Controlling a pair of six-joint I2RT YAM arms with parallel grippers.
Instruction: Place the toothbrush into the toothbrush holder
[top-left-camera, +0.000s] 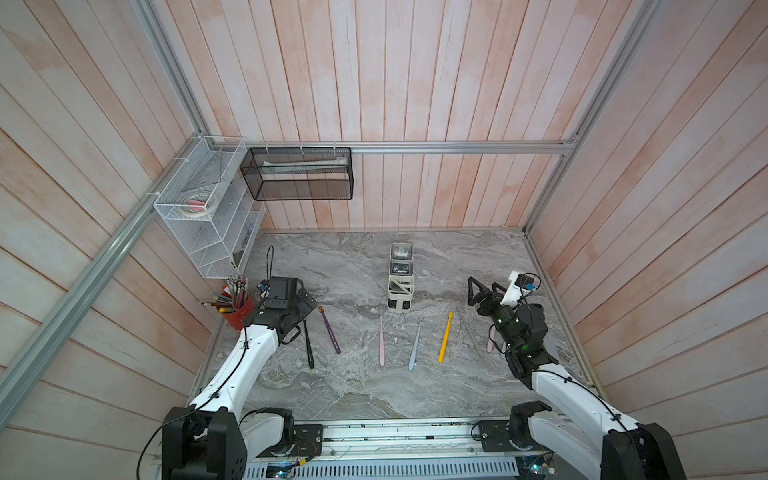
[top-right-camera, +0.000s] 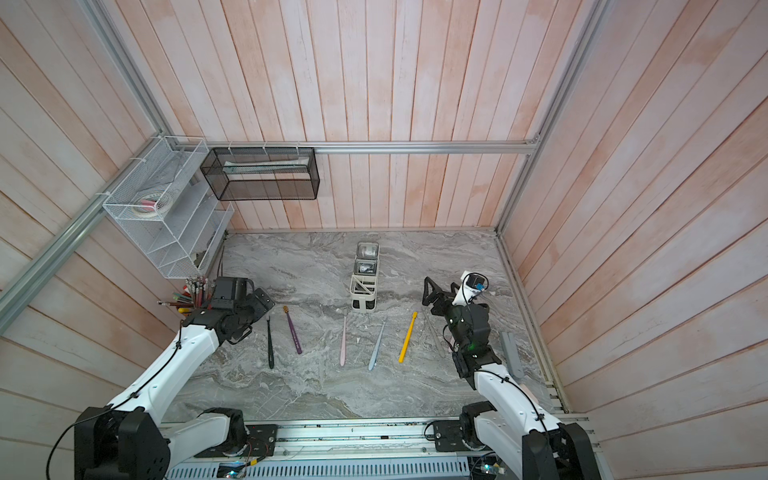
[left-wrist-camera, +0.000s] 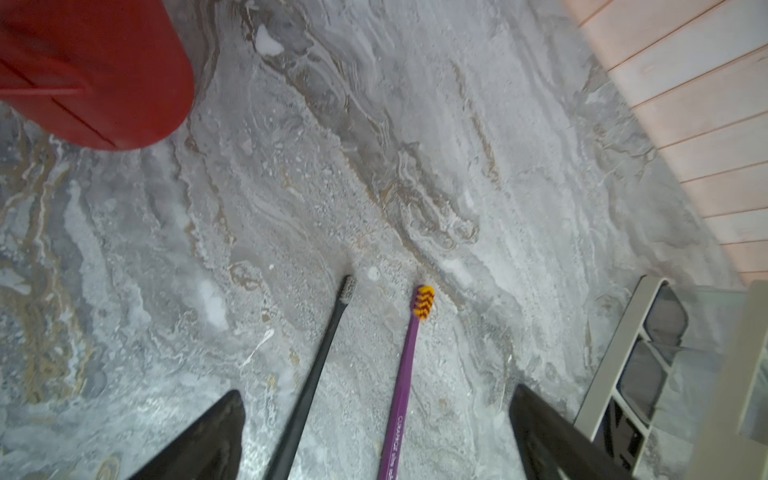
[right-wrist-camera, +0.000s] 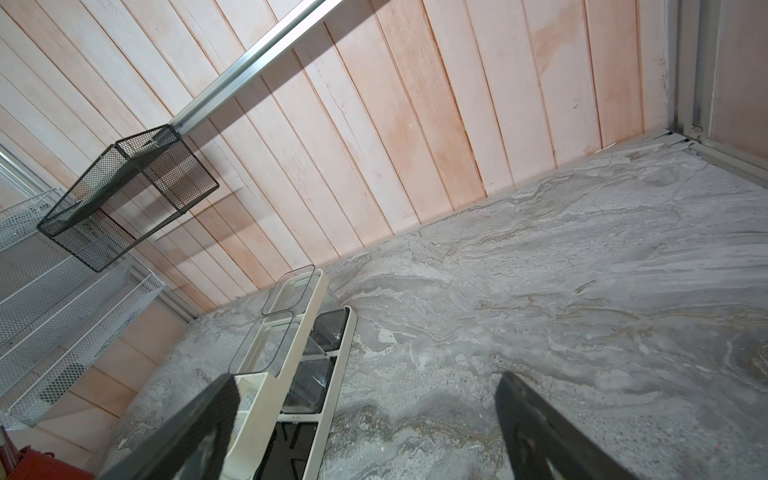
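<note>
Several toothbrushes lie spread on the marble table: a black one (left-wrist-camera: 316, 364), a purple one (left-wrist-camera: 404, 376), a pink one (top-left-camera: 381, 344), a light blue one (top-left-camera: 414, 348) and a yellow one (top-left-camera: 444, 340). The white toothbrush holder (top-left-camera: 400, 280) stands at the middle back. My left gripper hangs open above the black and purple brushes, nothing between its fingers. My right gripper is open and empty at the table's right, raised and facing the holder and back wall.
A red cup (left-wrist-camera: 120, 88) with brushes stands at the left. A white wire rack (top-left-camera: 200, 212) and a black mesh basket (top-left-camera: 297, 184) hang above the back left. The back right of the table (right-wrist-camera: 608, 264) is clear.
</note>
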